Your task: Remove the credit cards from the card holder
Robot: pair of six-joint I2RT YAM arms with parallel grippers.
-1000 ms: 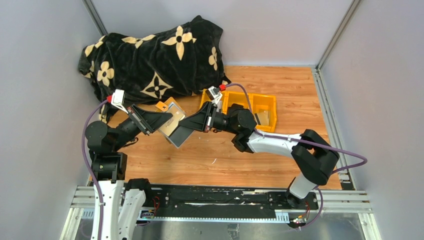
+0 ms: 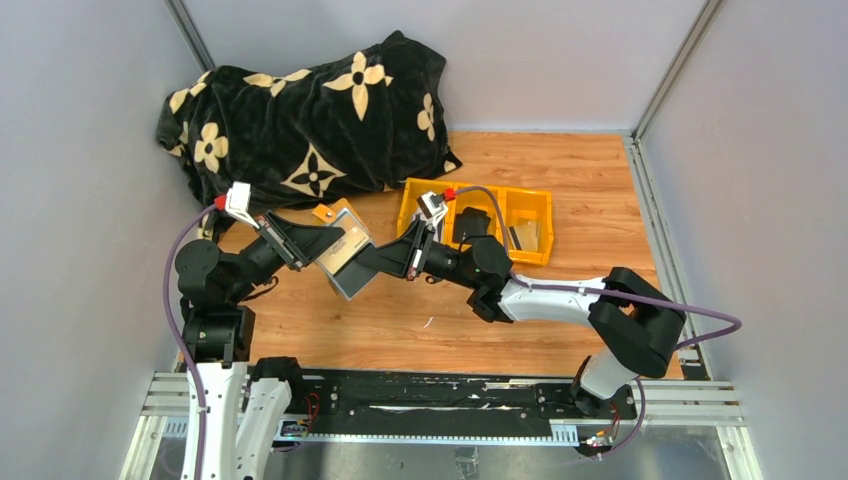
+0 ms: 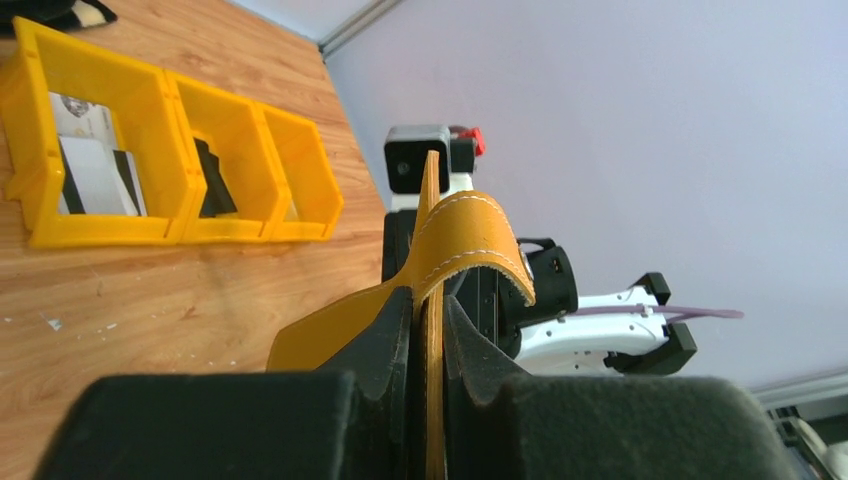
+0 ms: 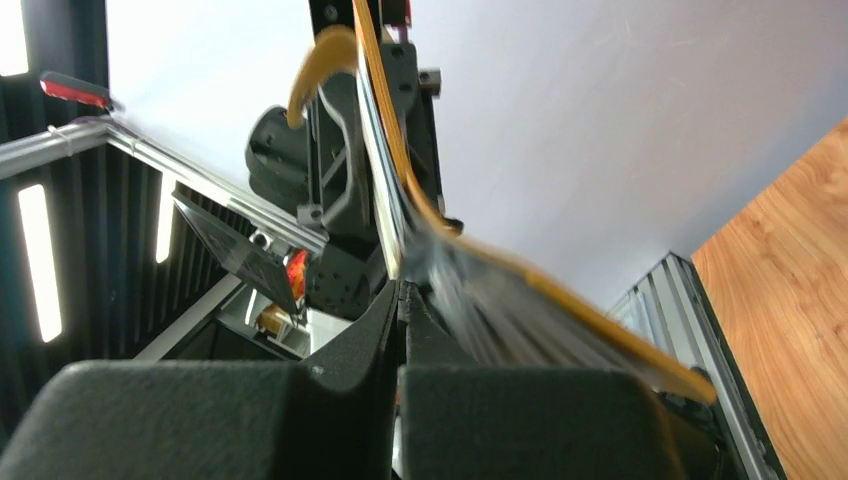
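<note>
An orange leather card holder [image 3: 460,235] with a stitched strap is held up between the arms; my left gripper is shut on it. From above, the holder shows clear sleeves, a cream card [image 2: 342,245] and a dark grey card [image 2: 351,279]. My right gripper has its fingers at the edge of the holder's sleeves and pale cards; it is shut, and whether anything thin is between its fingertips is hard to tell.
A yellow three-part bin [image 3: 150,237] stands behind the right arm, with white and dark cards in it. A black patterned blanket [image 2: 300,130] lies along the back left. The front of the wooden table is mostly clear.
The right arm and its gripper have shifted slightly toward the front of the table. The left gripper and the holder have barely moved.
</note>
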